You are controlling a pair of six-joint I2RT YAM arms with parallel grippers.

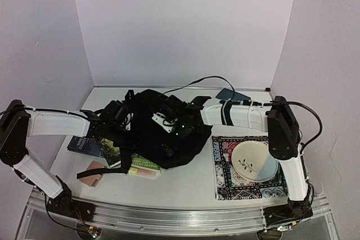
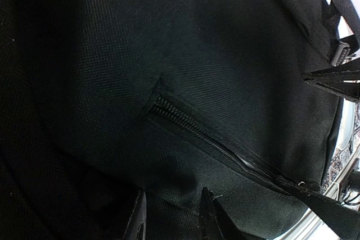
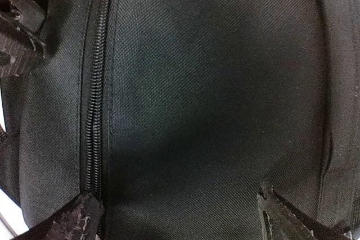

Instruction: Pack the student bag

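The black bag (image 1: 194, 151) lies in the middle of the table, with both arms over it. My left gripper stands open above the black fabric, its fingers apart with only cloth showing behind them. A short zipper (image 2: 197, 132) runs across the bag in the left wrist view. Spread wide above the bag, my right gripper is open; one fingertip (image 3: 84, 212) overlaps the lower end of the zipper (image 3: 97, 94). Left of the bag lie a dark blue book (image 1: 84, 145) and a green-yellow book (image 1: 107, 149). A green book (image 1: 145, 163) shows at its front edge.
A pink item (image 1: 91, 178) and a pale yellow item (image 1: 142, 172) sit at the front left, near a loose strap (image 1: 101, 171). Behind the right arm lies a dark flat item (image 1: 232, 95). A plate (image 1: 247, 158) rests on a patterned mat (image 1: 222, 189) at right.
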